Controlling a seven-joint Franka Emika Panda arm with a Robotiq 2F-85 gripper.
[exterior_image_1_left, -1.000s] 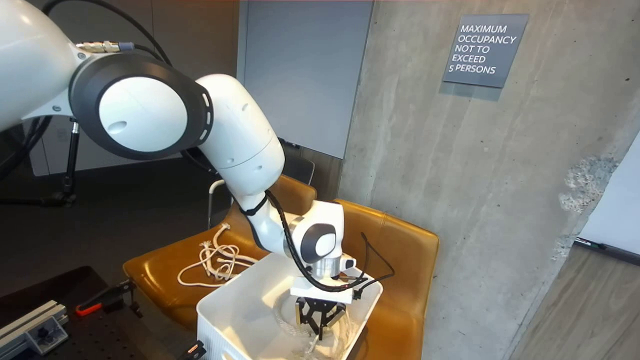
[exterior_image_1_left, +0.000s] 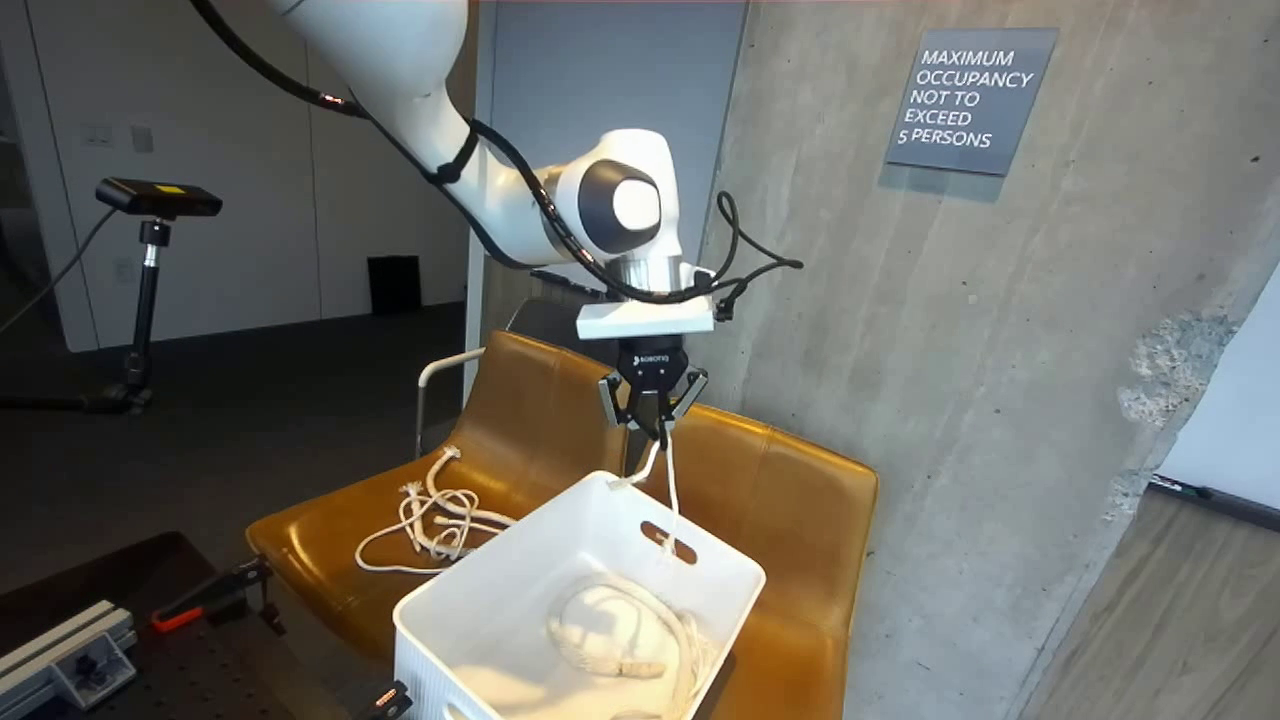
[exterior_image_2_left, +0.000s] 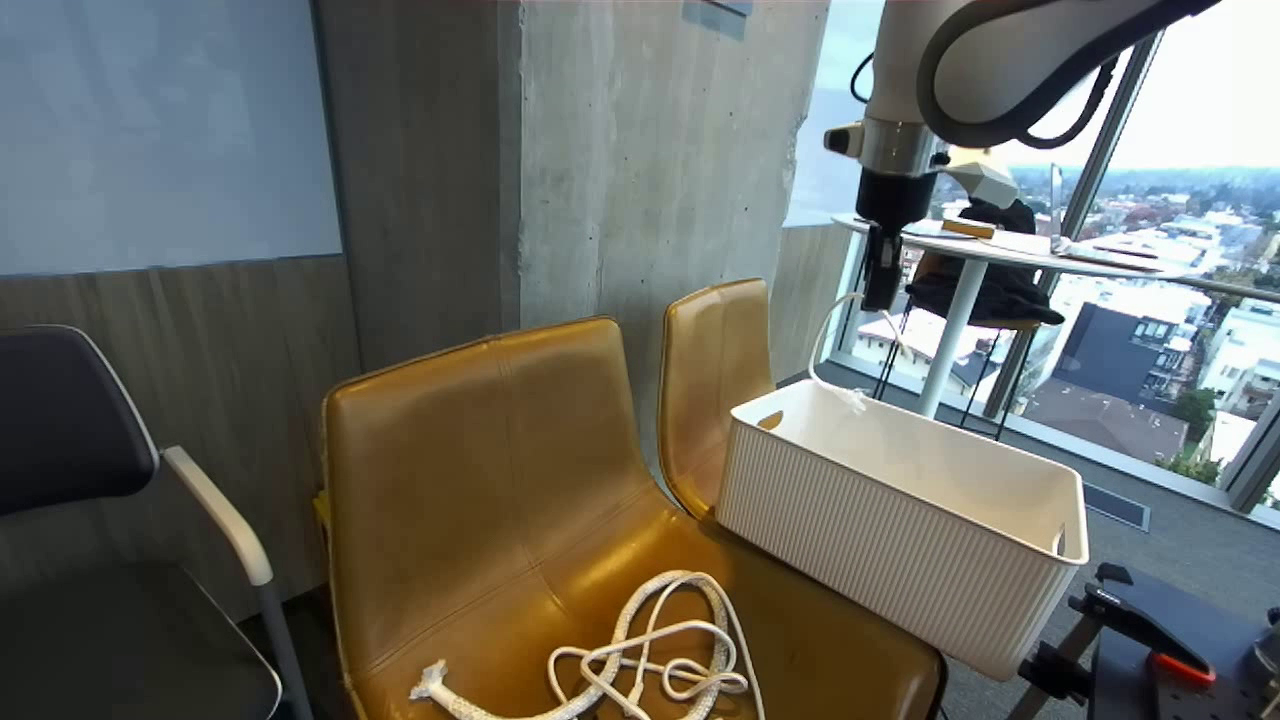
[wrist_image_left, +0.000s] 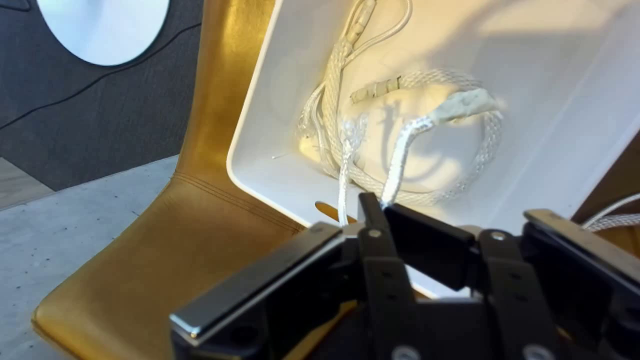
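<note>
My gripper (exterior_image_1_left: 663, 439) is shut on a white rope (exterior_image_1_left: 672, 480), above the back end of a white bin (exterior_image_1_left: 559, 514). Two ends of this rope hang down from the fingers; in the wrist view one end (wrist_image_left: 399, 162) has a taped tip and the other is frayed. Inside the bin lie more pale ropes (wrist_image_left: 487, 141), coiled on its floor. On the brown chair's seat beside the bin rests a tangled pile of white rope (exterior_image_2_left: 624, 654), one thick piece and one thin.
The bin stands on tan leather chairs (exterior_image_2_left: 492, 444), with a concrete wall (exterior_image_1_left: 960, 360) behind. A dark table with a clamp (exterior_image_1_left: 210, 594) is near the bin's front. Open air surrounds the raised gripper.
My gripper has risen from inside the bin to above its back end, bringing the held rope up with it. The rope pile on the chair has not moved.
</note>
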